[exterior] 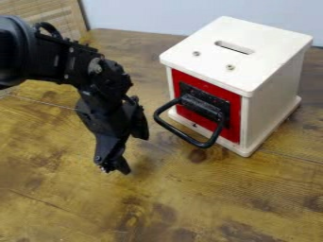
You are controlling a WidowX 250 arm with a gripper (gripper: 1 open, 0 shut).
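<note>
A black robot gripper point(116, 156) hangs low over the wooden table at the left, pointing down, its tips a short way left of a white wooden box point(267, 104). The box has a red front panel point(236, 123) with a black loop handle point(192, 135) sticking out toward the lower left. The gripper is apart from the handle. Whether its fingers are open or shut is hard to tell from this angle.
The brown table point(177, 208) is clear in front and to the lower right. A light board stands at the back left, behind the arm, with a pale wall along the back.
</note>
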